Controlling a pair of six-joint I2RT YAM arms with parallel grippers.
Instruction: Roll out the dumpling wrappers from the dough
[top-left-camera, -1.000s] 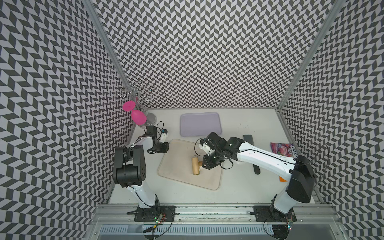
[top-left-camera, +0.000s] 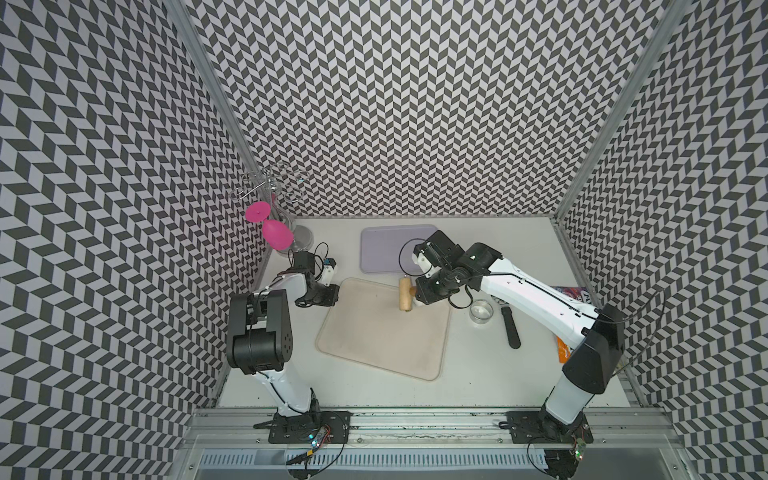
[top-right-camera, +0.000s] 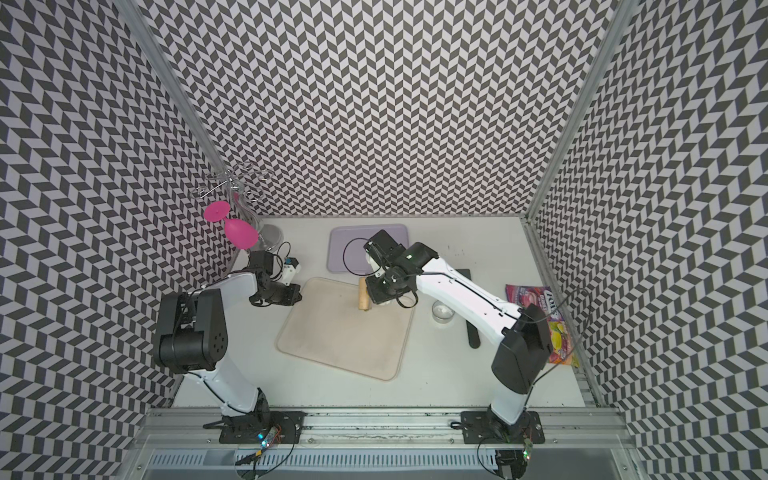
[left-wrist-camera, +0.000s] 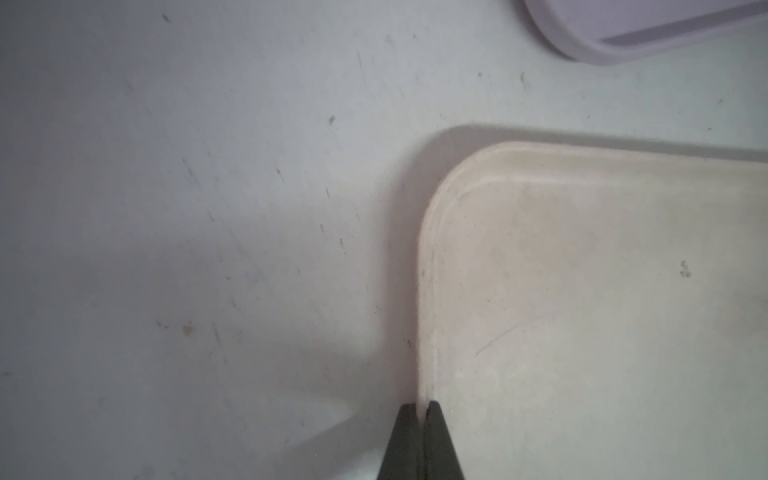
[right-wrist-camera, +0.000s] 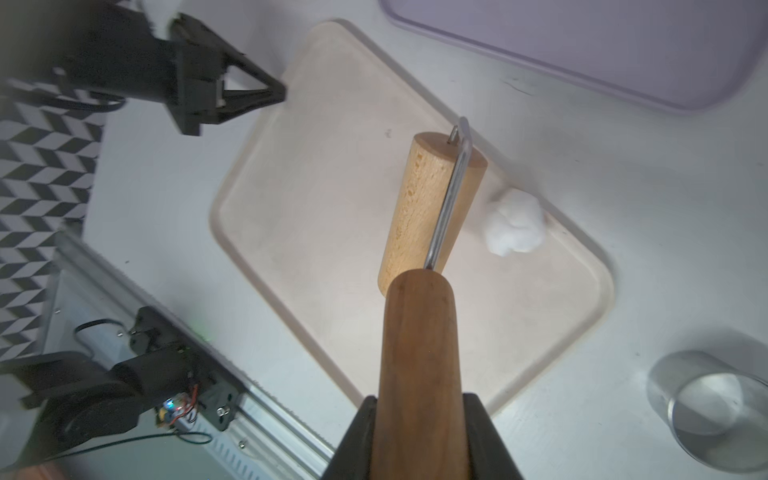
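Observation:
My right gripper is shut on the wooden handle of a rolling pin, whose pale roller hangs on a bent metal rod over the board. The white lump of dough rests near the board's back edge, just right of the roller in the right wrist view. Whether the roller touches the board or floats above it, I cannot tell. At the board's left edge, my left gripper is shut with nothing showing between its fingers.
A lilac tray lies behind the board. To the right stand a small metal cup and a black-handled tool. A colourful bag lies at the far right. The front of the board is clear.
The rolling pin moved back and slightly right over the board, toward the dough at the back. The left arm has stayed put.

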